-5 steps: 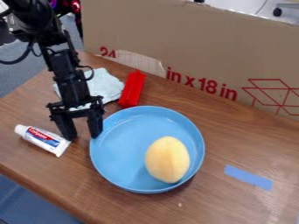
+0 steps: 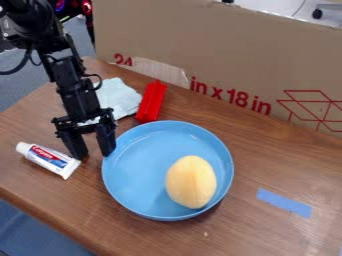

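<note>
The black arm reaches down from the upper left, its gripper point(image 2: 92, 150) low over the table at the left rim of a blue plate point(image 2: 140, 175). The two fingers stand apart, open, with nothing visible between them. A toothpaste tube point(image 2: 50, 160) lies to the left, just below the gripper. A pale yellow oval object point(image 2: 190, 182) rests on the right part of the plate. A red object point(image 2: 152, 100) lies behind the plate, and a pale cloth point(image 2: 120, 97) sits partly behind the arm.
A large cardboard box point(image 2: 227, 55) stands along the back. A strip of blue tape point(image 2: 285, 204) is on the wooden table point(image 2: 267, 170), whose right part is clear. The table's left edge drops to the floor.
</note>
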